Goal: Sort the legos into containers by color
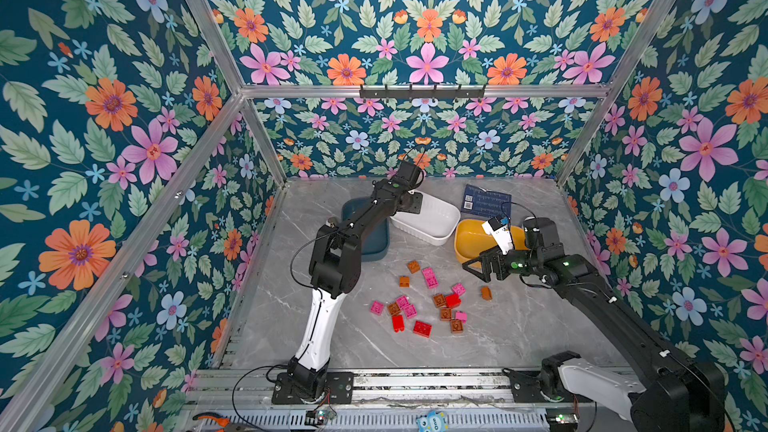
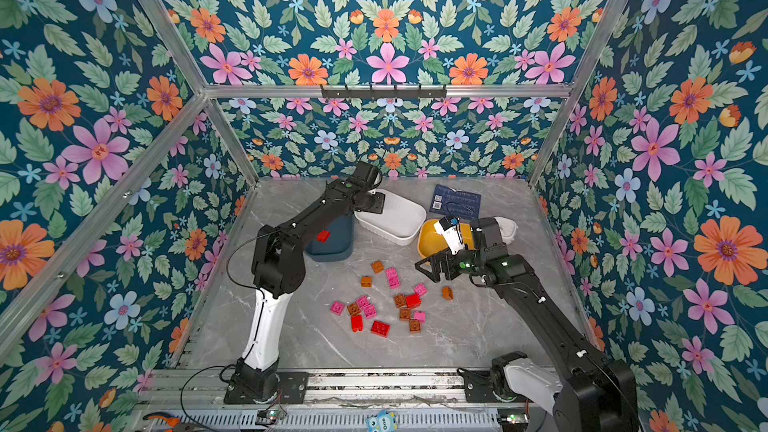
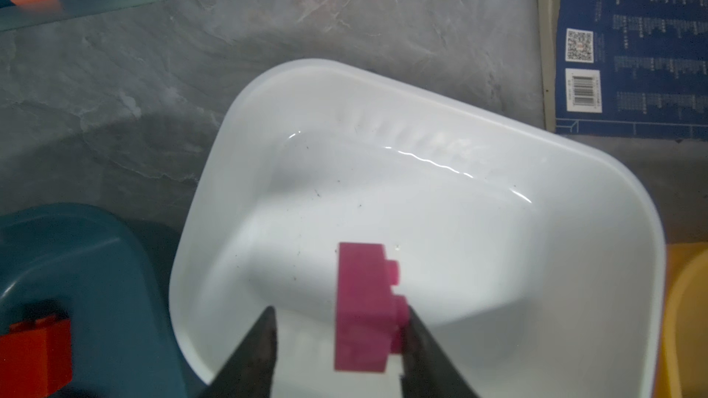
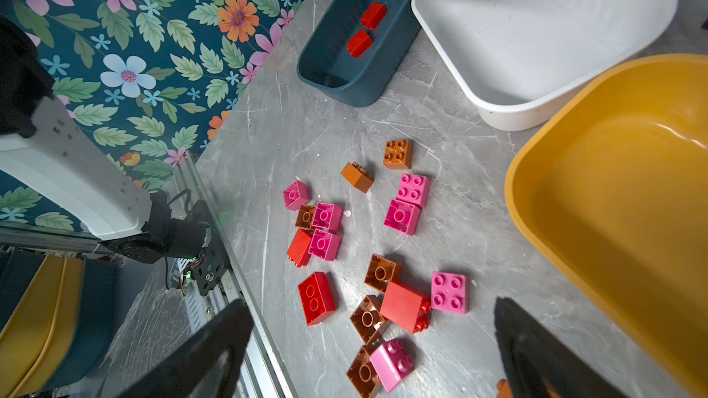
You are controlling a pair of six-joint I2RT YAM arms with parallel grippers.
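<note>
Over the white container (image 3: 442, 199), a pink brick (image 3: 361, 309) is between the fingers of my left gripper. The fingers are parted; a gap shows on the brick's left, while its studded side lies against the right finger (image 3: 427, 353). My right gripper is open above the table beside the yellow container (image 4: 619, 147), nothing between its fingers. Two red bricks (image 4: 359, 42) lie in the teal container (image 4: 332, 81). On the table are several loose pink (image 4: 449, 292), red (image 4: 316, 297) and orange-brown bricks (image 4: 398, 153). White and yellow containers look empty where visible.
A dark blue booklet (image 1: 486, 201) lies behind the yellow container. One orange-brown brick (image 1: 485, 293) sits close below the right gripper. The front strip of the grey table (image 1: 496, 348) is clear.
</note>
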